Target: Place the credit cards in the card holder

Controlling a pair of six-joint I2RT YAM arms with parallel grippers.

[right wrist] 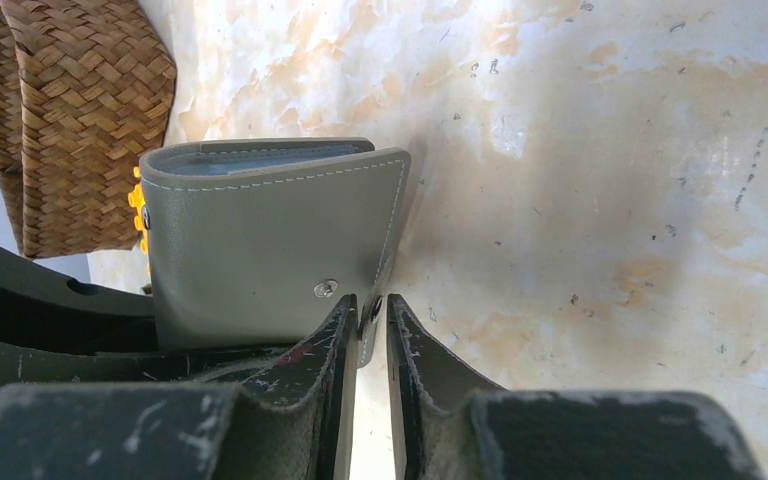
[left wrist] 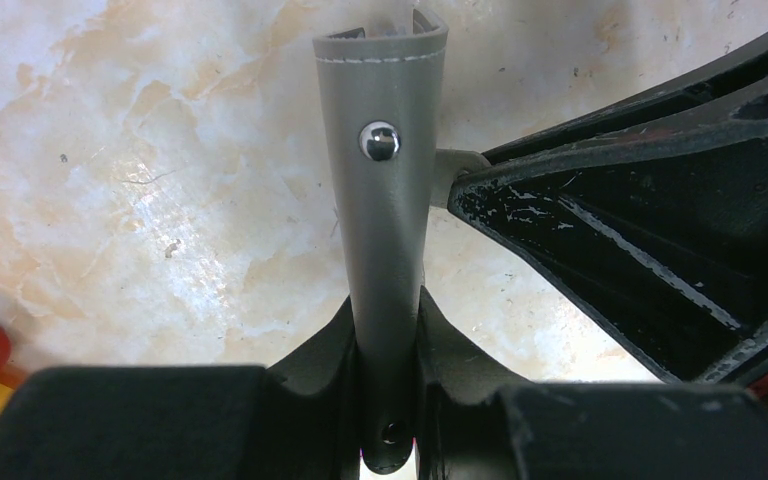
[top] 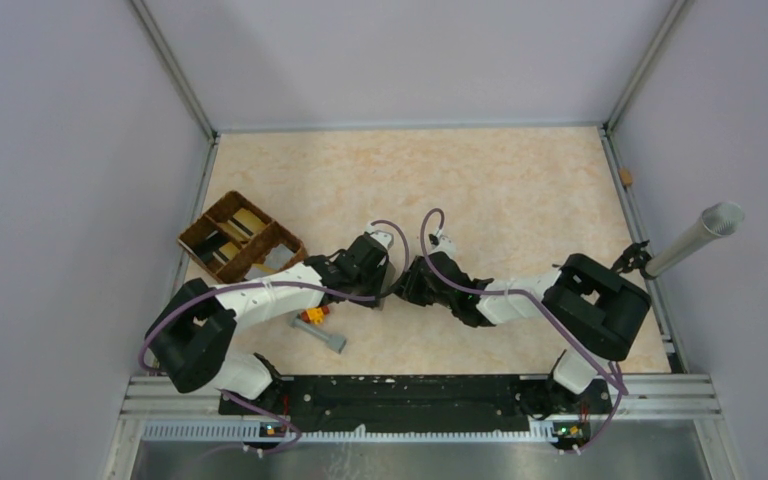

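A grey-green leather card holder is clamped upright in my left gripper, seen end-on in the left wrist view. In the right wrist view its side shows a snap and stitched edges. My right gripper is at the holder's loose edge near the snap, its fingertips close together; whether the flap is between them is unclear. From the top, both grippers meet near the middle front of the table, mostly hiding the holder. No card can be clearly made out in the holder.
A woven divided basket with cards and other flat items stands at the left. A red and yellow toy and a grey tool lie near the left arm. The back and right of the table are clear.
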